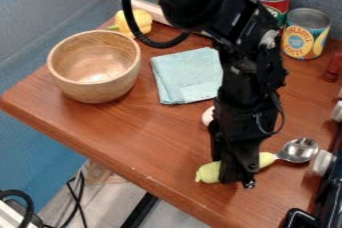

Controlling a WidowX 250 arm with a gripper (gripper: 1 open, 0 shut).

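Observation:
The black arm hangs over the right half of the wooden table, its gripper (238, 169) low at a pale yellow-green oblong object (209, 172), which lies crosswise under the fingers and shows on both sides of them. Whether the fingers are closed on it cannot be told. It is the handle of a spoon, whose metal bowl (298, 151) lies just to the right of the fingers. A pale round object (207, 116) is partly hidden behind the arm.
A wooden bowl (94, 64) and a folded light-blue cloth (185, 75) sit on the left and middle. Cans (305, 34) stand at the back right, and dark equipment lines the right edge. The table's front-left is clear.

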